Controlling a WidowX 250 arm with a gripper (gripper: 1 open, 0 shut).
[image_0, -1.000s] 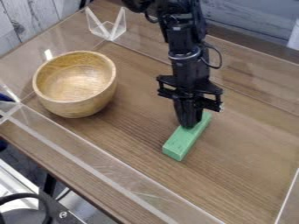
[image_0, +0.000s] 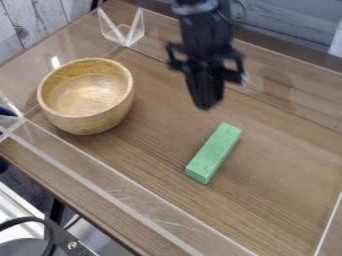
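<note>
My black gripper (image_0: 206, 82) hangs in the upper middle of the camera view, blurred, above and a little behind a green rectangular block (image_0: 214, 153). The block lies flat on the wooden table with a gap between it and the gripper. The gripper looks shut, with nothing visible between its fingers.
A wooden bowl (image_0: 87, 92) sits at the left. A clear plastic object (image_0: 122, 28) stands at the back left. The table (image_0: 274, 190) is bare at the right and front.
The gripper has risen and moved back, away from the green block, which it was over and touching. The block looks to be in the same place.
</note>
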